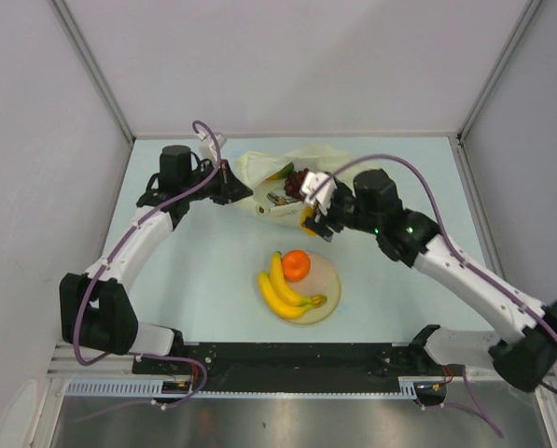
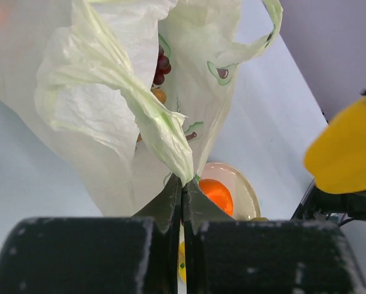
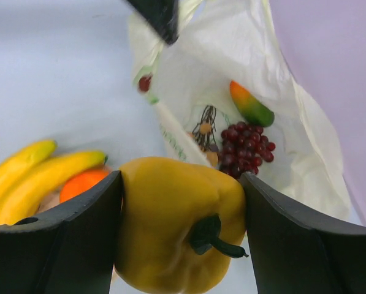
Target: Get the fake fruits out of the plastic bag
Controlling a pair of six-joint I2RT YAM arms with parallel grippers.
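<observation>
My right gripper (image 1: 315, 217) is shut on a yellow pepper (image 3: 176, 226) with a green stem, held just outside the front right of the plastic bag (image 1: 271, 164). My left gripper is shut at the bag's left edge, on pale plastic in its wrist view. Inside the bag are red grapes (image 3: 244, 147), a red-and-green fruit (image 3: 253, 110) and some small brown items (image 3: 205, 128).
In front of the bag a plate (image 1: 327, 280) holds two bananas (image 1: 278, 297) and an orange (image 1: 296, 265). The table is clear at left and right of the plate.
</observation>
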